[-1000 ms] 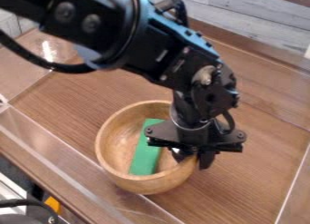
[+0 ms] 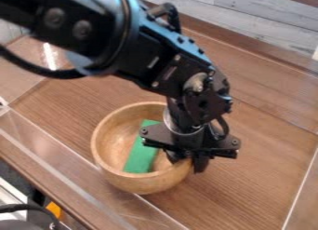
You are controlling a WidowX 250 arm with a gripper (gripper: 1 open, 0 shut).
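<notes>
A wooden bowl point(image 2: 125, 173) sits on the table with a green block point(image 2: 140, 155) lying inside it. My gripper point(image 2: 189, 155) is down over the bowl's right rim, shut on that rim as far as can be seen; the fingertips are partly hidden by the gripper body.
The wooden table point(image 2: 255, 192) is clear to the right and behind. A clear plastic edge runs along the lower left, with an orange object and dark cables point(image 2: 19, 208) beyond it.
The gripper and bowl have moved slightly left together, the green block with them.
</notes>
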